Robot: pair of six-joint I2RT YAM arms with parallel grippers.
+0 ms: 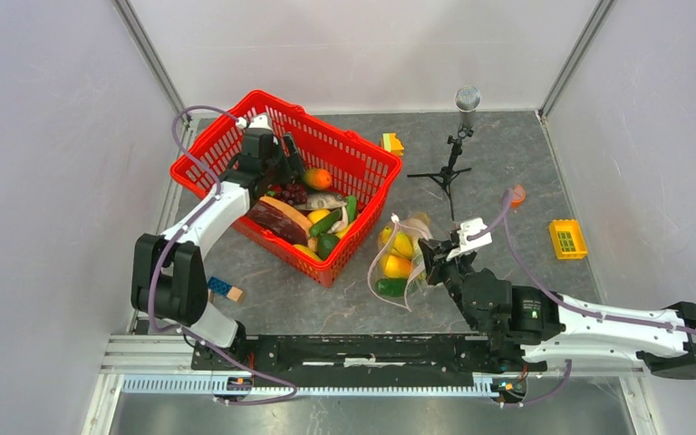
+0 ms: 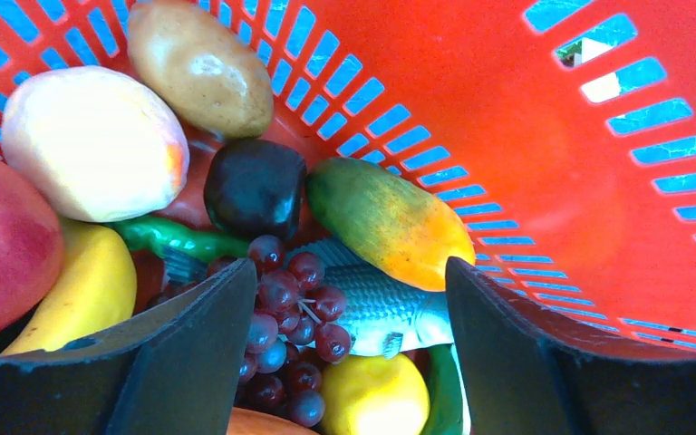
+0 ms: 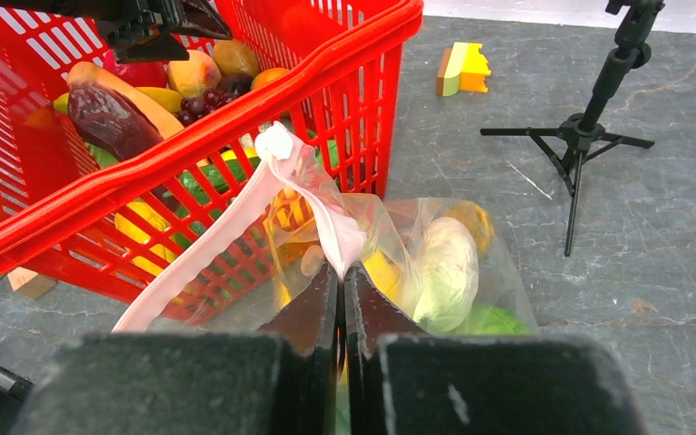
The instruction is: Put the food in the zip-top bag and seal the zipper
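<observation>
Inside the red basket (image 1: 337, 149) my left gripper hangs with fingers apart and nothing between them. Below it in the left wrist view lie dark grapes (image 2: 278, 292), a green-orange mango (image 2: 390, 222), a dark plum-like fruit (image 2: 254, 190), a brown potato-like item (image 2: 201, 68) and a yellow round fruit (image 2: 376, 394). The clear zip top bag (image 3: 498, 263) stands right of the basket, its pinkish zipper strip (image 3: 246, 207) spread in a loop, with several foods inside. My right gripper is shut on the bag's edge at the strip.
A black tripod stand (image 1: 453, 172) rises behind the bag. Yellow blocks (image 1: 392, 143) lie by the basket's back right, a small yellow crate (image 1: 567, 239) at the far right. An orange piece lies on the grey floor between stand and crate.
</observation>
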